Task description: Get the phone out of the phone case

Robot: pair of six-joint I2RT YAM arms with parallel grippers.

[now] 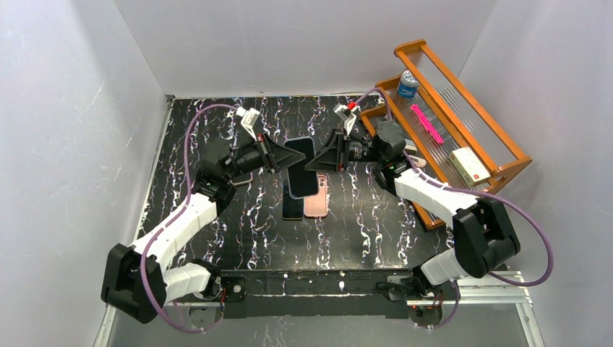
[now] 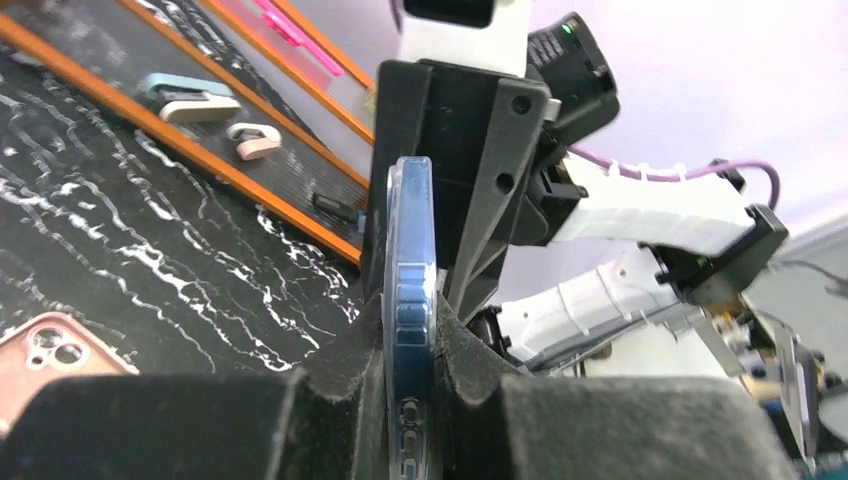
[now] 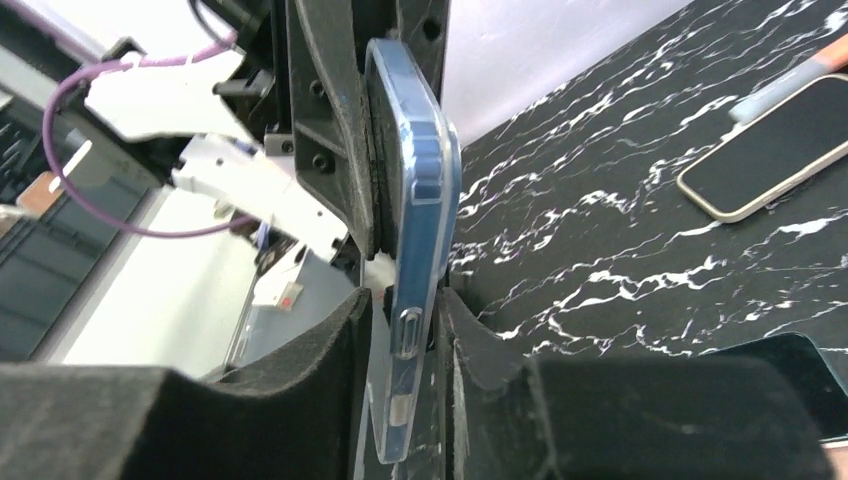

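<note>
A phone with a dark screen [image 1: 302,182] is held up between the two arms, screen toward the top camera. A clear bluish case [image 2: 411,255] covers its edge in the left wrist view. My left gripper [image 1: 301,157] is shut on the cased phone from the left side. From the right, the fingers of my right gripper stand partly open on either side of the case's edge [image 3: 425,165], with gaps showing beside it. Whether the phone sits squarely inside the case cannot be made out.
A dark phone [image 1: 293,210] and a pink phone [image 1: 316,206] lie on the black marbled table [image 1: 347,238] below. Another phone lies on the left. The wooden rack [image 1: 470,123] stands on the right. The front table area is clear.
</note>
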